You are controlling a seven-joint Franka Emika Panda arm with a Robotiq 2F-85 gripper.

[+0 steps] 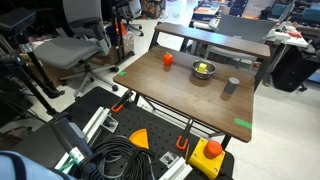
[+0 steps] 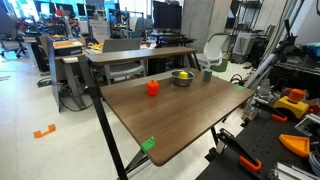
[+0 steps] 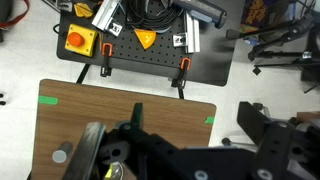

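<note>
On the wooden table [image 1: 185, 95], a metal bowl [image 1: 204, 72] with a yellow item [image 2: 184, 75] inside stands toward the back. Left of it is a small red object [image 1: 168, 59], also seen in exterior view 2 as a red object [image 2: 153, 89]. A grey cylinder [image 1: 232, 85] stands upright to the bowl's right. Seen from above in the wrist view, my gripper is open, its fingers wide apart with tabletop and some floor showing between them. The gripper hides part of the table there; the grey cylinder [image 3: 62, 153] and part of the bowl [image 3: 116, 171] show beside and below it.
Green tape strips [image 1: 243, 123] mark table corners. At the robot's side lie a coiled black cable [image 1: 122, 158], an orange wedge [image 1: 139, 138] and a yellow box with a red button [image 1: 208, 157]. The table's front half is clear. An office chair [image 1: 75, 48] stands at the left.
</note>
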